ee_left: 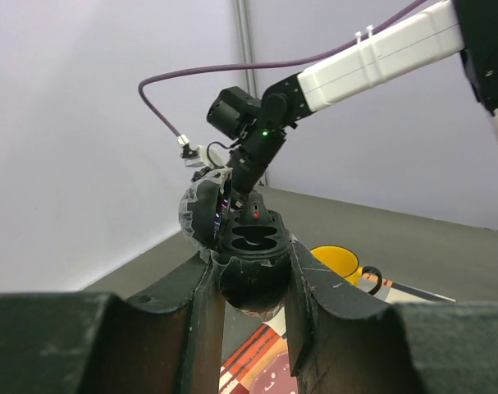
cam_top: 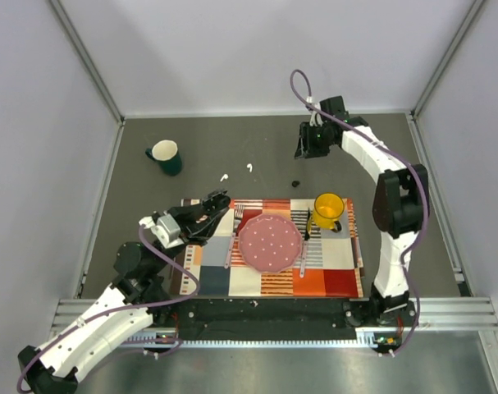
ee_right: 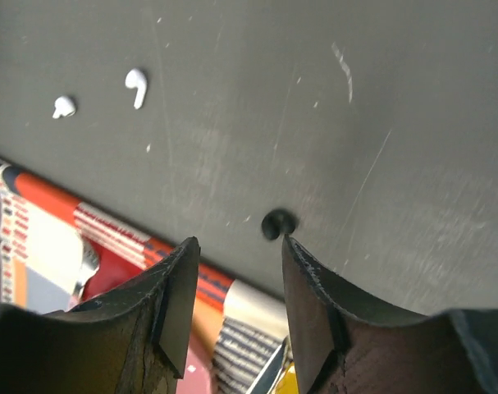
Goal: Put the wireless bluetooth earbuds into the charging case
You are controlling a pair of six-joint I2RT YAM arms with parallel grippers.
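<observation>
My left gripper is shut on a black charging case [ee_left: 255,271], held up with its lid [ee_left: 206,212] open. The two slots visible in the case look empty. In the top view the left gripper [cam_top: 219,200] is over the placemat's far left part. Two white earbuds [ee_right: 136,82] [ee_right: 64,107] lie apart on the grey table, upper left in the right wrist view. From above, they are small white specks [cam_top: 249,167] [cam_top: 224,177]. My right gripper has its fingers apart, nothing between them; it hovers over the table's far right [cam_top: 301,153].
A small round black object [ee_right: 278,223] lies on the table, beyond the right fingertips. The striped placemat [cam_top: 216,281] bears a pink plate [cam_top: 269,244], cutlery and a yellow mug [cam_top: 329,210]. A dark green mug [cam_top: 167,158] stands at the back left. The far middle holds the two earbuds and the small black object.
</observation>
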